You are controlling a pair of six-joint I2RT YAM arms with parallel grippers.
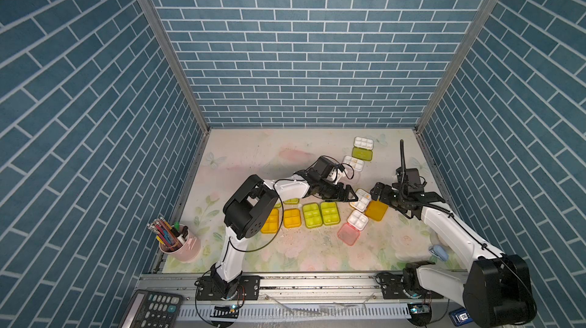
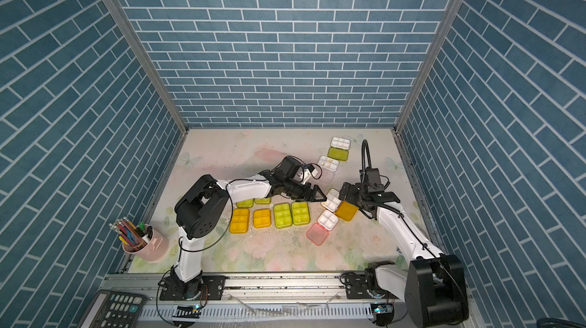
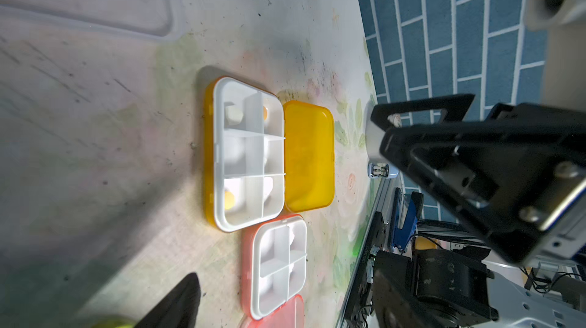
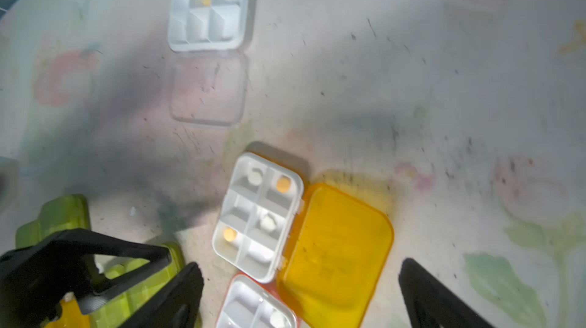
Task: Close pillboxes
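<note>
The orange pillbox lies open, its white tray [image 4: 259,215] holding pills and its orange lid [image 4: 338,254] flat to the right. Touching its near end is an open pink pillbox [image 3: 283,260], lid [image 1: 348,234] folded toward the front. Farther back lie an open pillbox with a clear lid [image 4: 207,88] and one with a green lid [image 1: 362,154]. My left gripper [image 1: 348,193] is open, just left of the orange box's tray. My right gripper [image 1: 379,192] also stands open, above the orange box's right side by the lid, with nothing between its fingers.
Several closed pillboxes sit left of centre, such as an orange one [image 1: 292,218] and a lime one [image 1: 330,212]; the left arm partly covers others behind them. A pen cup [image 1: 183,247] stands at front left. The table's back left is clear.
</note>
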